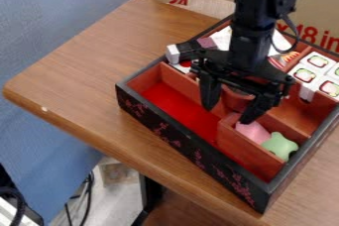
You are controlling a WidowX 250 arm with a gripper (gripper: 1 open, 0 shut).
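Observation:
A dark box with red compartments [172, 106] sits on the wooden table. My black gripper [231, 99] hangs over its middle compartments, fingers pointing down around a reddish round piece that is partly hidden by them; whether they grip it I cannot tell. A pink piece [252, 131] and a pale green piece [281, 146] lie in the near right compartment. White pieces [311, 71] with red markings sit in the back compartments. The near left compartment is empty.
The table's left part [93, 71] is clear. A cardboard box [192, 2] stands behind. A blue surface and cables lie off the table's left edge.

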